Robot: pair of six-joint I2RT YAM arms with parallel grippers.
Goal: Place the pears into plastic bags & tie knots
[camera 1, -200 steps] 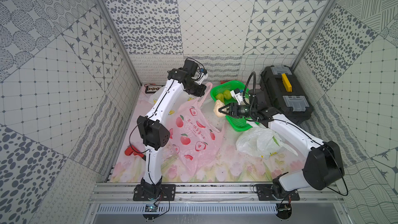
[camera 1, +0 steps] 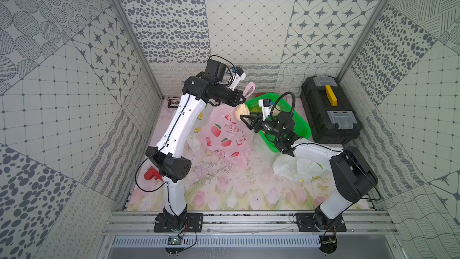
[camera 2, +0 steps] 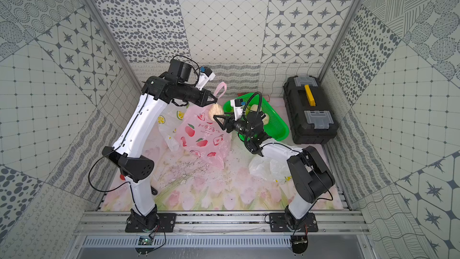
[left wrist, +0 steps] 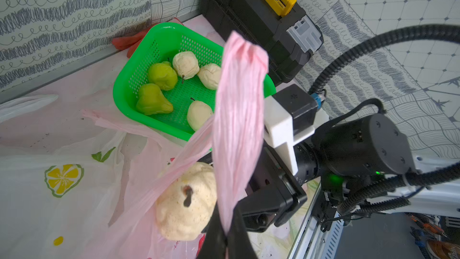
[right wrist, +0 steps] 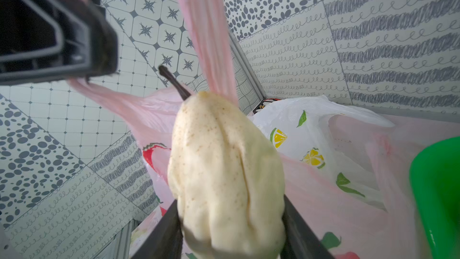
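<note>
High at the centre, my left gripper (camera 1: 242, 98) is shut on the gathered handle of a pink apple-print bag (camera 1: 225, 134), with a loop rising above it (left wrist: 239, 91). Just below, my right gripper (camera 1: 245, 120) is shut on a cream pear (right wrist: 225, 172) with a dark stem, which sits at the bag's mouth, against the pink plastic. Whether it is inside cannot be told. More cream and yellow-green pears (left wrist: 154, 100) lie in a green basket (left wrist: 129, 76) behind the right gripper.
A black toolbox (camera 1: 330, 120) stands back right. A white bag (camera 1: 299, 165) lies front right, another white bag (camera 2: 170, 134) at left, and a red object (camera 1: 152, 173) front left. The front middle of the table is clear.
My left gripper has risen, lifting the bag and drawing it back off the front of the table. The right gripper has carried the pear left and up to the bag's mouth.
</note>
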